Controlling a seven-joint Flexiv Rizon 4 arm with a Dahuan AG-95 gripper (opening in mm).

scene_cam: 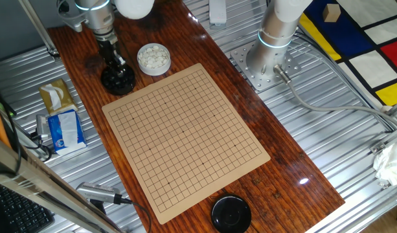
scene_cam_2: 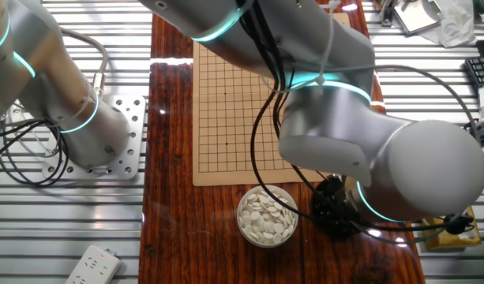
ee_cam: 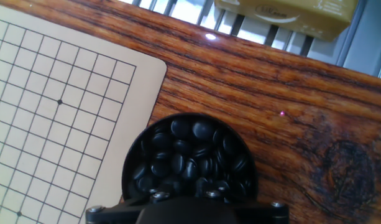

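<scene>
My gripper (scene_cam: 118, 68) points down into a round black bowl of black stones (scene_cam: 117, 83) at the board's far left corner. In the wrist view the bowl's stones (ee_cam: 178, 163) fill the middle, and the gripper reaches over them from the bottom edge. Its fingertips are dark against the dark stones, so neither the gap nor anything held can be made out. A tan grid board (scene_cam: 185, 139) lies flat, its grid bare of stones. Beside the black bowl stands a white bowl of white stones (scene_cam_2: 267, 219). The arm covers part of the black bowl in exterior view 2.
An empty-looking black dish (scene_cam: 231, 214) sits at the board's near edge. Tissue packs, one yellow (scene_cam: 57, 97) and one blue (scene_cam: 67, 132), lie off the wooden table's left side. The robot base (scene_cam: 266, 65) stands to the right. Bare wood (scene_cam: 276, 178) runs along the board's right side.
</scene>
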